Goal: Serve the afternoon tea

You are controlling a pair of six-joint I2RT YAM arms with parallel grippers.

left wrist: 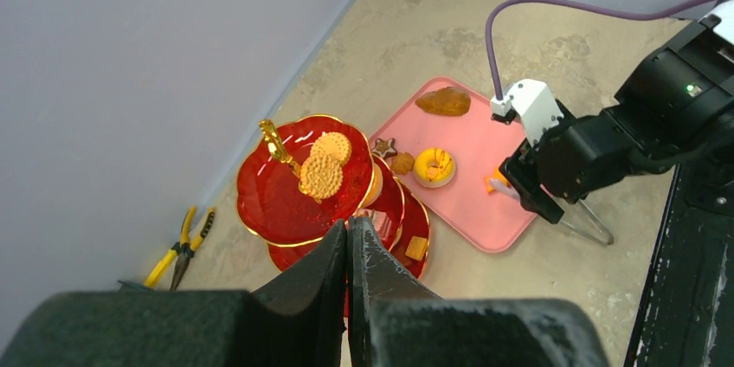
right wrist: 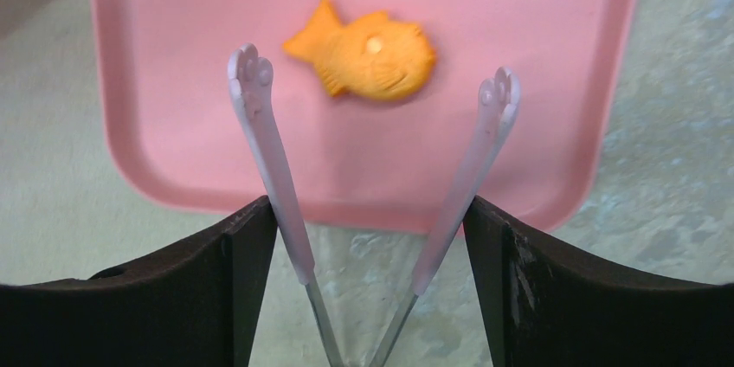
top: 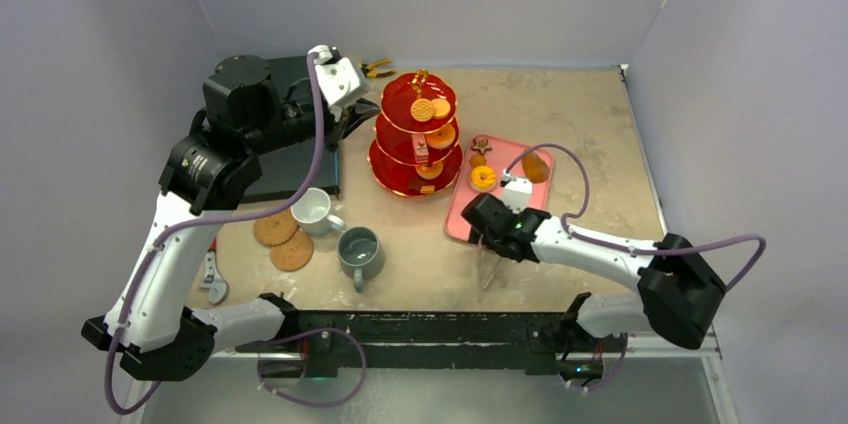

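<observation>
A three-tier red stand [top: 403,94] holds biscuits and pastries, with wrapped or boxed pieces on lower tiers. Right of it lies a pink tray [top: 458,219] with a star pastry, a small round piece, a yellow doughnut, a brown pastry and, in the right wrist view, an orange fish-shaped piece [right wrist: 376,60]. My right gripper hangs open over the tray's near side, its fingers either side of and below the fish. My left gripper is shut, empty, held left of the stand's upper tiers.
A white cup [top: 312,206], a grey mug [top: 360,254], round biscuits [top: 290,252] and a wrench [top: 215,284] lie at front left. A dark board [top: 280,174] and pliers [left wrist: 186,246] are at the back. The back right table is clear.
</observation>
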